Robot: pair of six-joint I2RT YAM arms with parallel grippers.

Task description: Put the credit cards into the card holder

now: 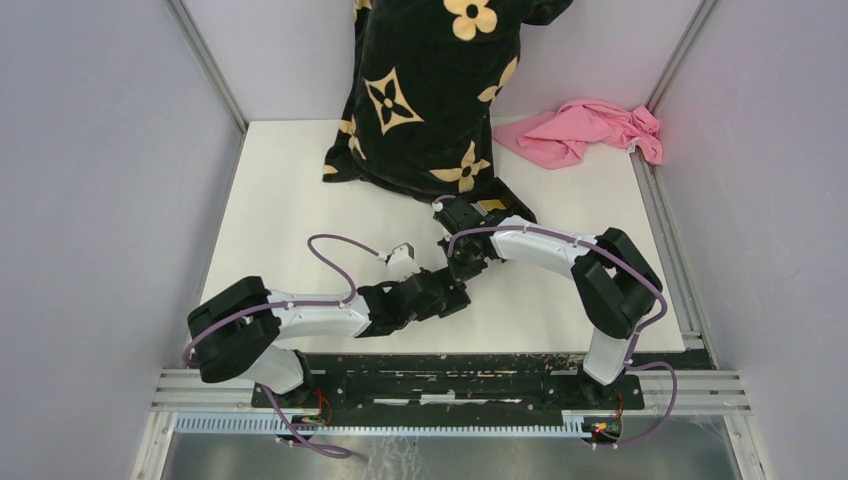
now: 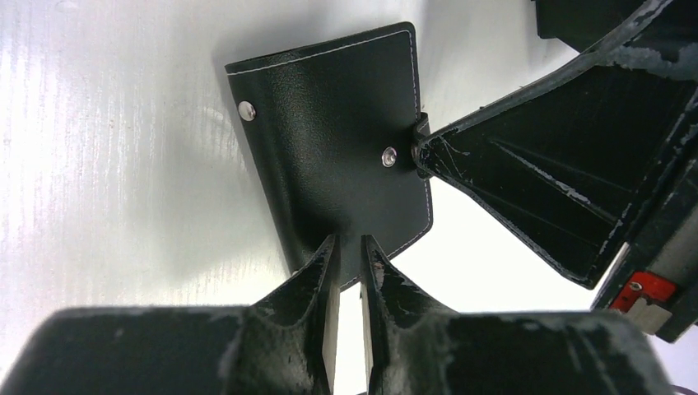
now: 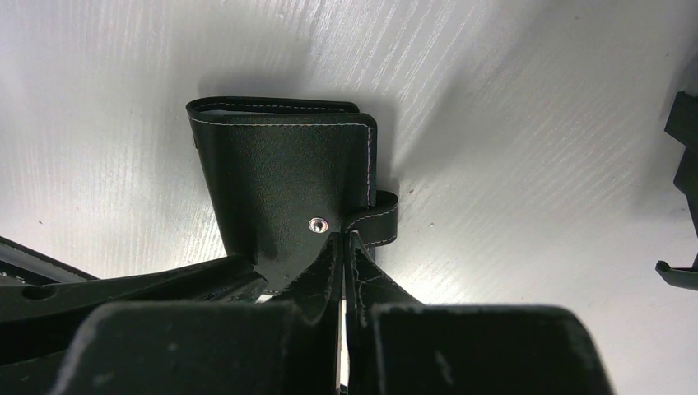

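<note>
A black leather card holder [image 2: 321, 123] with white stitching, studs and a strap lies folded on the white table, mostly under the grippers in the top view. My left gripper is slightly open over the holder's lower end, nothing seen between its fingertips. My right gripper is shut, its tips at the strap beside the stud. I cannot tell whether they touch it. No cards can be clearly made out.
A black open box [image 1: 508, 192] stands behind the right arm, partly hidden. A dark patterned cloth [image 1: 420, 100] and a pink cloth [image 1: 570, 135] lie at the back. The table's left part is clear.
</note>
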